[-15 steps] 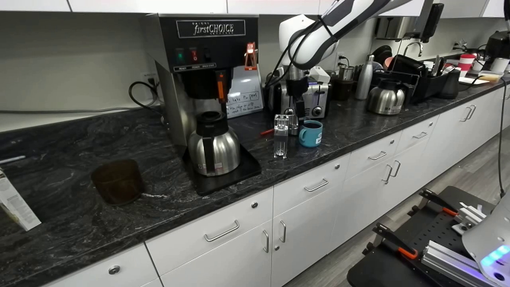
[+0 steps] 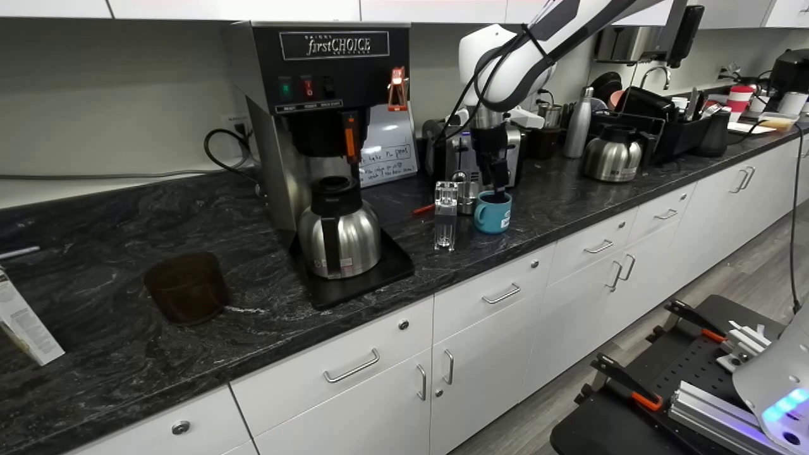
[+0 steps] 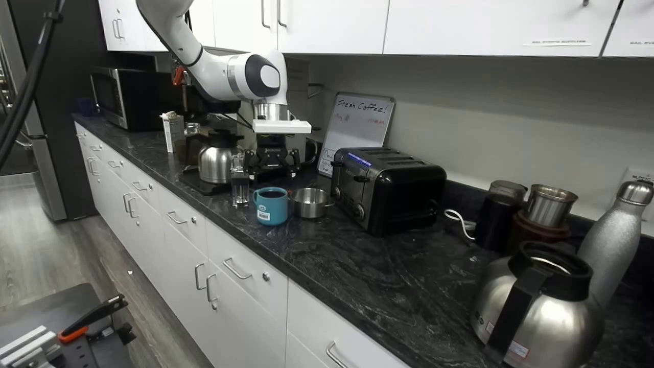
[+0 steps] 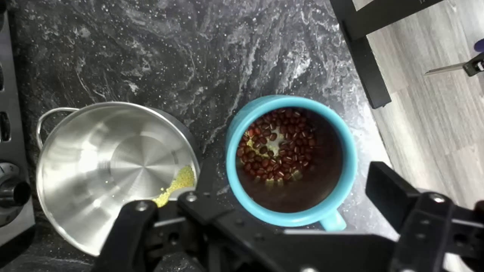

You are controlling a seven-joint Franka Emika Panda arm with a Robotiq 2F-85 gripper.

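Observation:
A turquoise mug point(image 4: 290, 219) stands upright near the counter's front edge, with dark red beans and a little yellow grain inside. Just beside it is a steel pot point(image 4: 104, 154), a small patch of yellow grain against its inner wall. My gripper is open; in the wrist view its fingers point(image 4: 385, 192) lie to either side of the mug's rim, with nothing visibly gripped. Seen from exterior view 2, the gripper point(image 3: 271, 164) hangs behind and above the mug point(image 3: 271, 207). Whether a finger touches the mug cannot be told.
A clear dispenser point(image 3: 239, 181) stands close by the mug. Behind are the toaster point(image 3: 392, 190) and a whiteboard point(image 3: 358, 125); the coffee maker point(image 2: 261, 136) with its carafe point(image 2: 341, 239) is to one side. A steel bottle and another carafe stand on the toaster's other side.
The arm has shifted right in exterior view 1, bringing my gripper from over the pot's side to over the mug. Mug, pot and dispenser look unmoved.

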